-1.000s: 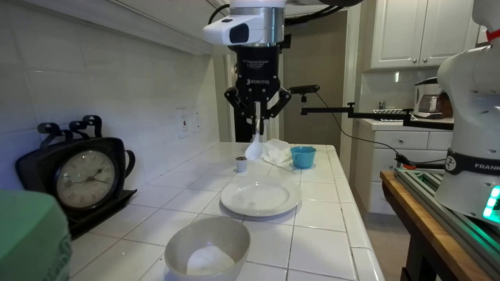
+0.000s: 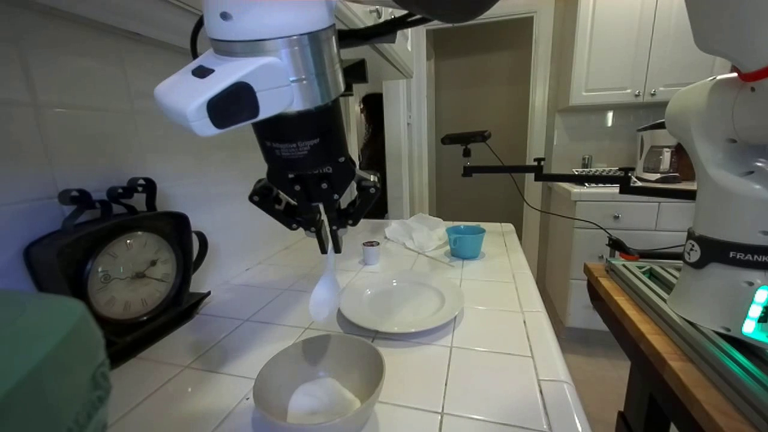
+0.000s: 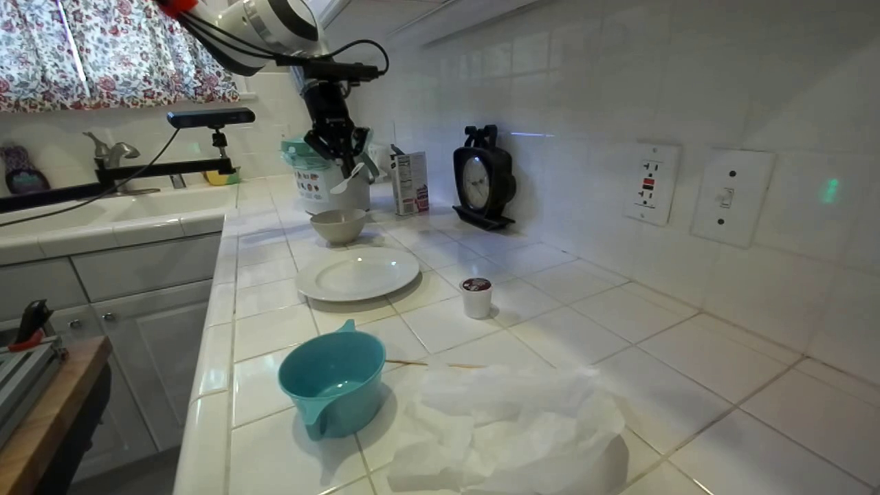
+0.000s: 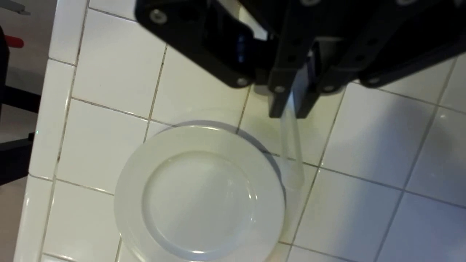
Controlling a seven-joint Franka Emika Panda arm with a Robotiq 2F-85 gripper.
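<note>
My gripper (image 2: 327,245) is shut on a white spoon (image 2: 325,294), which hangs bowl-end down. Below and nearer exterior view 1 stands a grey bowl (image 2: 369,360) with something white in its bottom; the spoon tip appears above its rim, not touching. From the other side, exterior view 2 has the spoon (image 3: 346,180) over the bowl (image 3: 338,226). In the wrist view the spoon's handle (image 4: 289,126) runs out between my fingertips, its lower end blurred. A white plate (image 4: 131,183) lies on the tiles beside it.
A blue cup (image 3: 331,379), crumpled white paper (image 3: 511,433) and a small white pod (image 3: 476,302) sit beyond the plate. A black clock (image 2: 129,273) stands by the wall. A green-lidded tub (image 3: 309,181) and a box (image 3: 410,183) are close behind the bowl.
My gripper has come closer to exterior view 1, leftward and lower in it, carrying the spoon from beyond the plate toward the bowl. Bowl and plate have not moved.
</note>
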